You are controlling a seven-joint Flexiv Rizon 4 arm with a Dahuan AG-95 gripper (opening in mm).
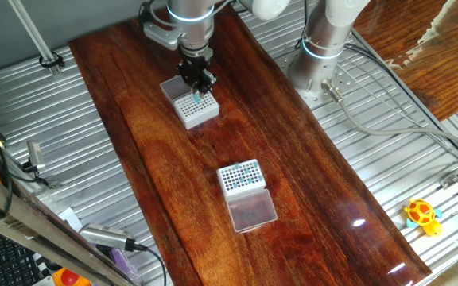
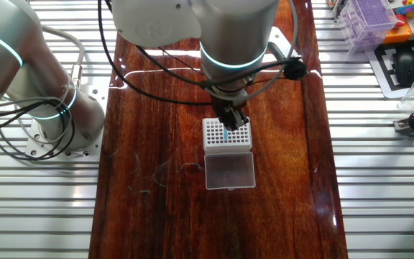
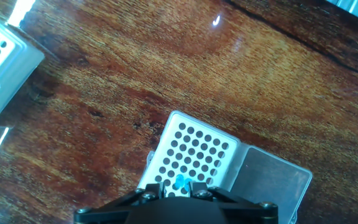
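Note:
My gripper [image 1: 199, 87] hangs over the far white tip rack [image 1: 199, 111], close above its holes. A light-blue pipette tip [image 3: 179, 181] shows at the near edge of that rack in the wrist view, between my dark fingers. I cannot tell whether the fingers press on it or only stand around it. In exterior view 2 the blue tip [image 2: 226, 134] stands out against the white holes, just below the gripper. A second white rack [image 1: 241, 178], nearer in exterior view 1, holds several blue tips.
Both racks have clear lids folded open, the far lid [image 1: 175, 87] and the near lid [image 1: 253, 210]. Bare wooden tabletop [image 1: 149, 159] lies between and around them. A yellow toy turtle [image 1: 421, 214] sits off the board on the metal slats.

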